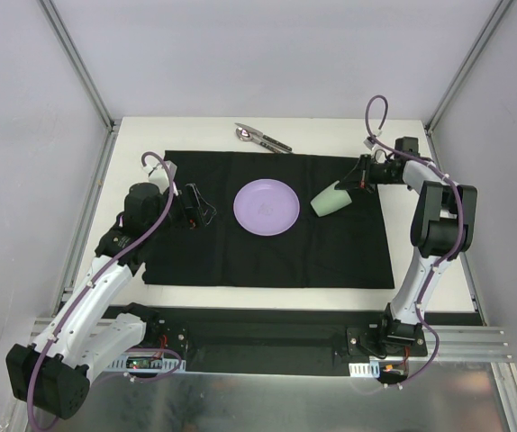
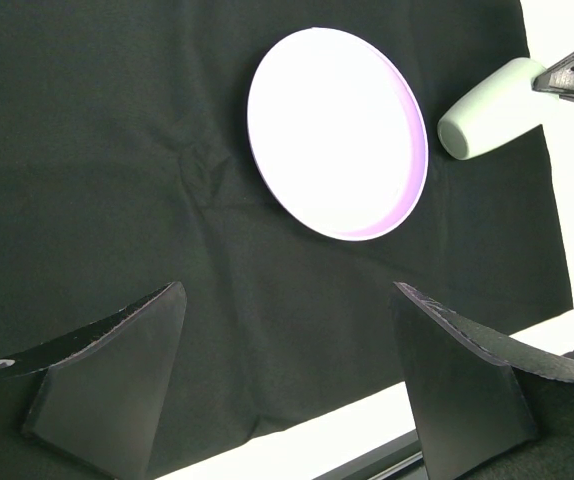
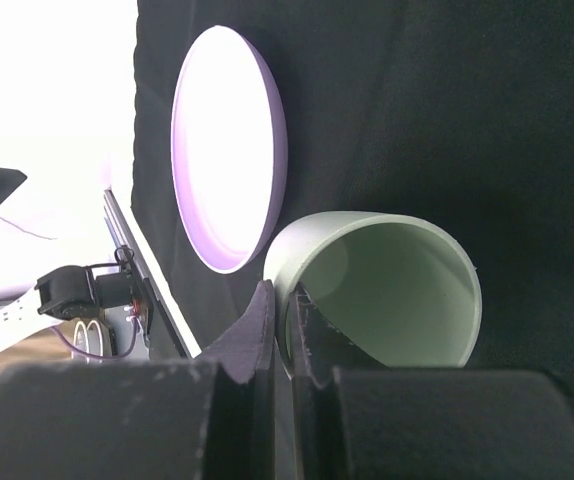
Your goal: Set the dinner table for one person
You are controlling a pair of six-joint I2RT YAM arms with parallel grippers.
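A purple plate (image 1: 266,207) lies in the middle of the black mat (image 1: 267,261). Right of it, a pale green cup (image 1: 329,202) is tipped on its side at a slant, its rim held in my right gripper, shut on it; the cup's open mouth faces that wrist camera. My left gripper hangs open over the mat's left part, nothing between its fingers, the plate and cup ahead of it in the left wrist view. Cutlery (image 1: 265,139), apparently a knife and other pieces, lies on the white table behind the mat.
The mat's front and left parts are bare apart from the left arm over it. White table edges surround the mat, with walls at the sides and back.
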